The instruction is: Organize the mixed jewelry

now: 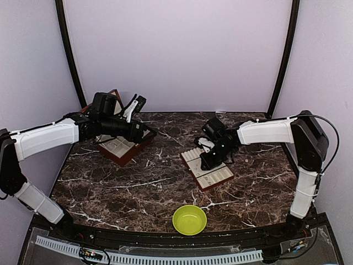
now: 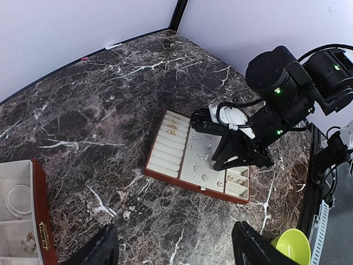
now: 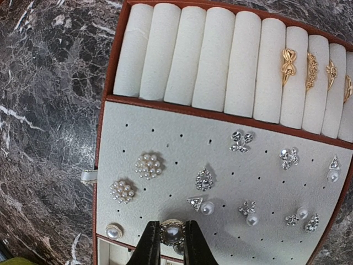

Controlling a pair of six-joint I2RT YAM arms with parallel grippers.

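In the right wrist view my right gripper is shut on a round pearl earring (image 3: pixel 172 234) with a gold-toned rim, at the lower edge of the earring panel (image 3: pixel 165 124). Whether its post sits in a hole is hidden. A similar pearl stud (image 3: pixel 113 231) sits to its left on the panel, and pearl clusters (image 3: pixel 148 166) and sparkling earrings (image 3: pixel 204 180) are spread above. Gold rings (image 3: pixel 288 66) stand in the ring rolls at the upper right. My left gripper hangs open and empty, away from the tray (image 2: pixel 185 184).
A second, lidded jewelry box (image 1: pixel 122 160) stands at the back left, beneath the left arm. The green bowl (image 1: pixel 189 220) is at the front edge. Bare marble lies between the two boxes.
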